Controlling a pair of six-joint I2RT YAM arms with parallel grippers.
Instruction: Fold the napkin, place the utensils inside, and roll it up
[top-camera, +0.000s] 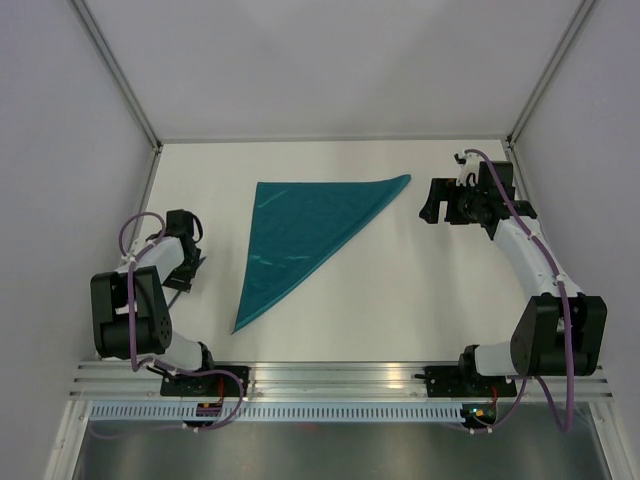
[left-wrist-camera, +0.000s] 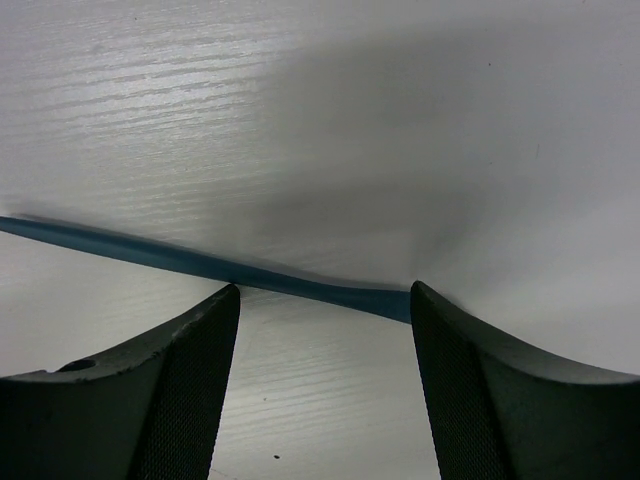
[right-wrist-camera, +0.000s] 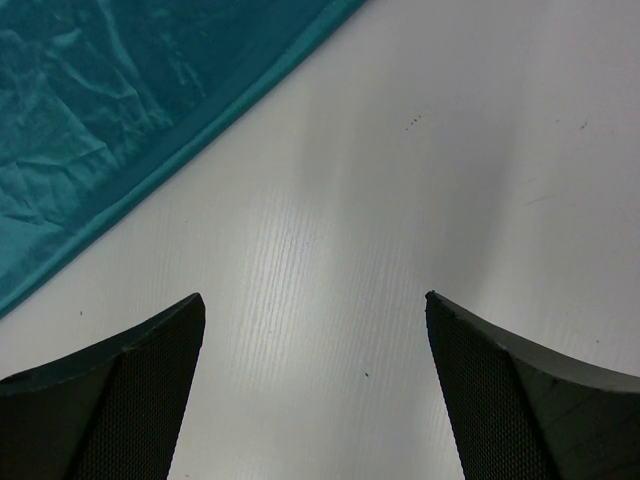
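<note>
The teal napkin (top-camera: 295, 235) lies folded into a triangle in the middle of the table; part of this napkin (right-wrist-camera: 120, 110) fills the upper left of the right wrist view. A thin dark teal utensil (left-wrist-camera: 290, 283) lies on the table at the far left. My left gripper is open above it, with the utensil crossing the view between and behind the fingertips. In the top view that arm hides part of the utensil (top-camera: 174, 299). On the right, my right gripper stands open over bare table, nothing between its fingers.
The white table (top-camera: 385, 290) is clear between the napkin and my right arm, and behind the napkin. Grey walls (top-camera: 330, 70) close in the back and sides. A metal rail (top-camera: 330, 375) runs along the front edge.
</note>
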